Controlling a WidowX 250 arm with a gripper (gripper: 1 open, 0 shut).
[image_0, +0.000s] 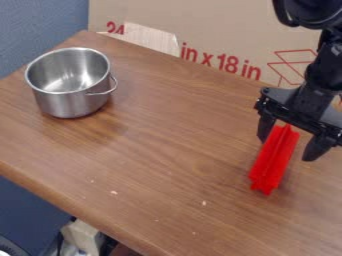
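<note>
My black gripper (290, 142) is at the right of the view, its fingers apart and pointing down. It stands open over the upper end of a long red block (273, 162), which lies on the wooden table slanting toward the front. Whether the fingers touch the block I cannot tell.
A steel pot (70, 92) with a handle stands at the back left of the table (160, 170). A cardboard backdrop (214, 30) runs along the back. The middle and front of the table are clear. The table's left edge drops off to a blue area.
</note>
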